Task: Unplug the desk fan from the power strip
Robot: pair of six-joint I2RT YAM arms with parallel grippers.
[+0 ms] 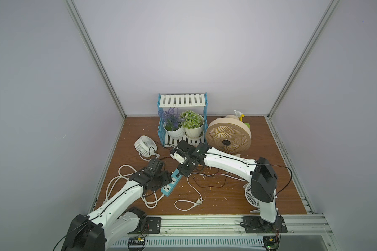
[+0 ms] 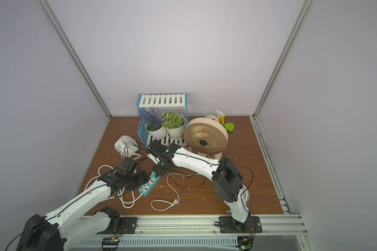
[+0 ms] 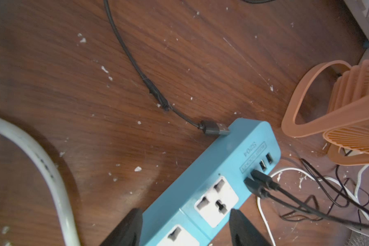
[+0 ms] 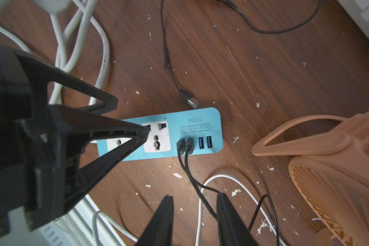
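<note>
A light-blue power strip (image 4: 178, 129) lies on the table with two black USB plugs (image 4: 184, 145) side by side in its ports. A loose USB plug (image 4: 188, 98) rests beside it. My left gripper is low at the strip's socket end, its fingers either side of the strip's body; whether they touch it is hidden. In the right wrist view it reaches in from the left over the sockets. My right gripper hangs above the strip's USB end, part open, with the plug cables running below between its fingers.
A beige fan (image 1: 227, 133) stands at the back right, white fans (image 1: 145, 146) at left and front right, a shelf (image 1: 182, 100) with two potted plants at the back. An orange fan (image 4: 336, 172) sits beside the strip. Cables cover much of the table.
</note>
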